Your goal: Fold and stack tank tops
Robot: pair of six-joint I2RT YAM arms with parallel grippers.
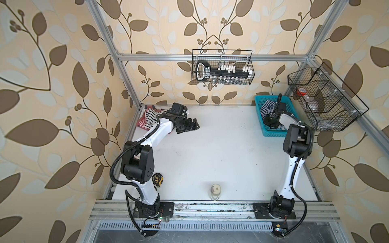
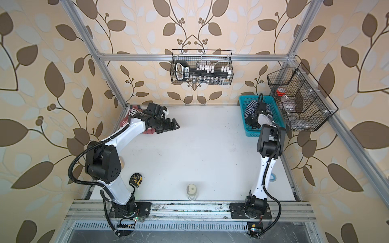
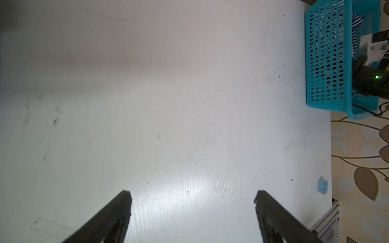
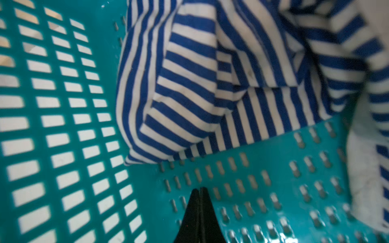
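Note:
Blue-and-white striped tops (image 4: 186, 81) lie crumpled in the teal basket (image 1: 262, 128) at the back right. Down inside that basket is my right gripper, shut with nothing visible between its fingers, next to the striped cloth. Red and striped tops (image 1: 148, 119) form a pile at the back left, partly hidden by my left arm. My left gripper hangs open over bare table, just right of that pile, its fingers empty.
Wire baskets (image 1: 222, 66) hang on the back and right walls. A tape measure (image 1: 157, 179) and a cream object (image 1: 215, 190) sit near the front edge. The table's middle (image 1: 214, 149) is clear.

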